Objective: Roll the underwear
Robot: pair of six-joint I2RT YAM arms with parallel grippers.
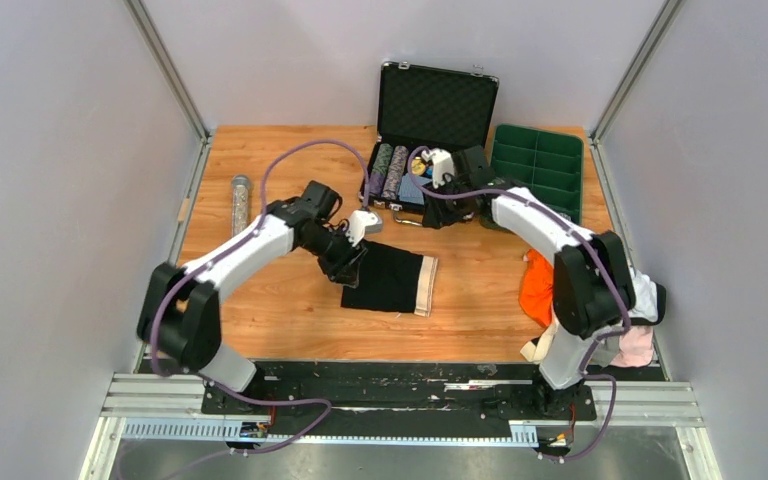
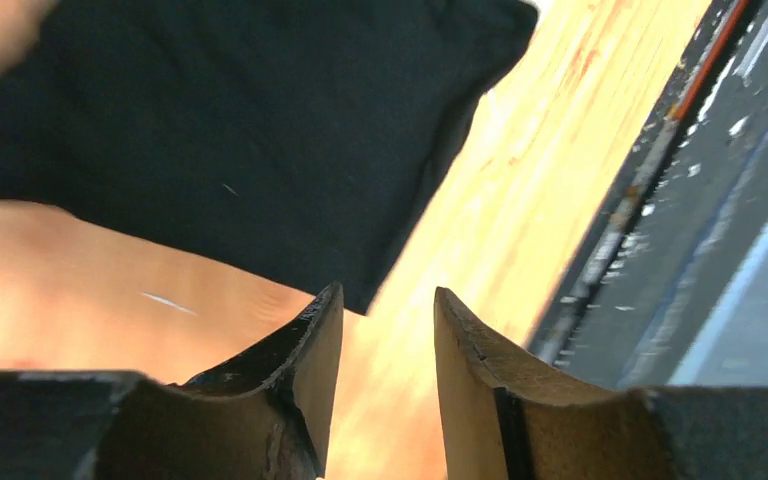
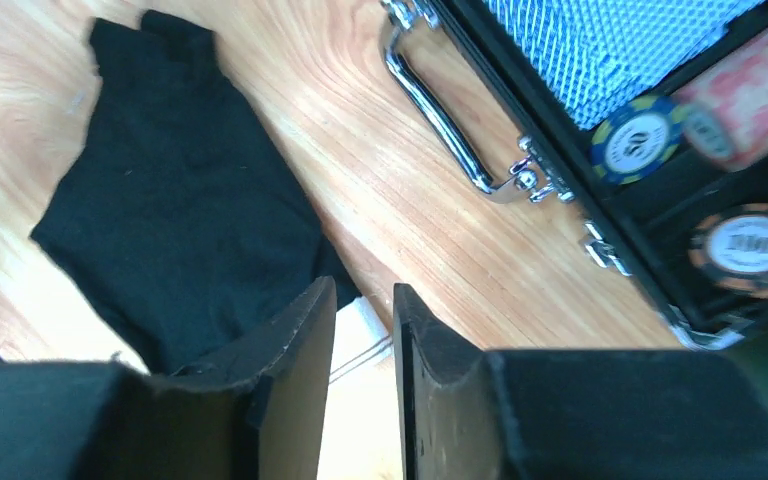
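Note:
Spread flat in the middle of the wooden table lies the black underwear, its pale waistband along the right side. My left gripper is part open above the garment's left end; bare wood shows between its fingers. In the left wrist view the black cloth lies beyond the fingertips. Back and to the right, near the open case, my right gripper stands part open with a narrow gap. Beyond its tips, the right wrist view shows the cloth and a bit of white waistband, apart from the fingers.
An open black case with poker chips stands at the back, its metal handle toward the garment. A green divided tray is at the back right. Orange cloth and other clothes lie at the right. The front table is clear.

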